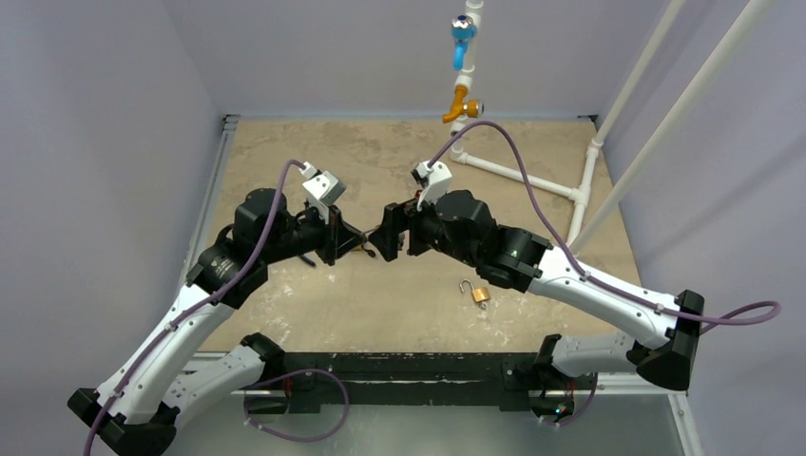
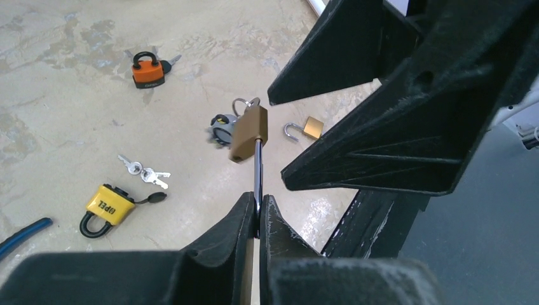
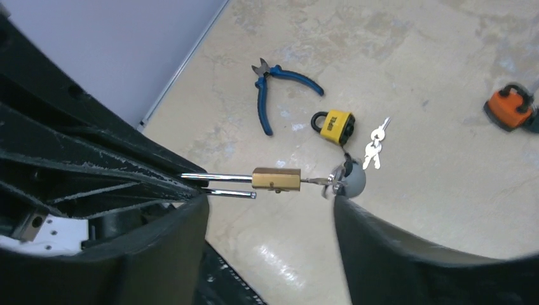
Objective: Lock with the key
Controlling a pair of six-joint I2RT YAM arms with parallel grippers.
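Observation:
A small brass padlock (image 3: 276,180) hangs in the air between my two grippers, its shackle open with one leg free of the body. My left gripper is shut on the steel shackle (image 2: 258,168). A key (image 3: 316,181) sits in the end of the body, carrying a ring and a grey figure keychain (image 3: 351,181) that is blurred. My right gripper stands open, its fingers (image 2: 375,121) spread apart and clear of the padlock. In the top view, the arms hide most of the padlock.
On the board lie an orange padlock (image 2: 148,72), a yellow padlock (image 2: 109,204), loose keys (image 2: 145,171), blue-handled pliers (image 3: 262,101) and another open brass padlock (image 1: 480,294). White pipes (image 1: 532,179) stand at the right and back. The front middle of the board holds the other open brass padlock.

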